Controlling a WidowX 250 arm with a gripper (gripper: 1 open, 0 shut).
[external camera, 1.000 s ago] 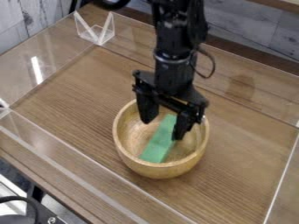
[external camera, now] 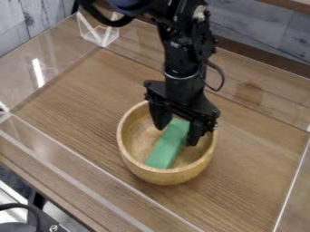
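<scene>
A tan oval bowl [external camera: 129, 135] sits on the wooden table with a green object [external camera: 166, 153] lying inside it. The black arm reaches down from the top, its open gripper [external camera: 180, 116] over the back part of the bowl, around the upper end of the green object. Whether the fingertips touch that object cannot be told.
The wooden table [external camera: 67, 109] is clear to the left and right of the bowl. A clear plastic item [external camera: 100, 27] is near the back left edge. A dark cable or part [external camera: 18, 217] lies at the lower left corner.
The arm's pose over the bowl has shifted slightly since about a second ago. The bowl and the green object look about the same.
</scene>
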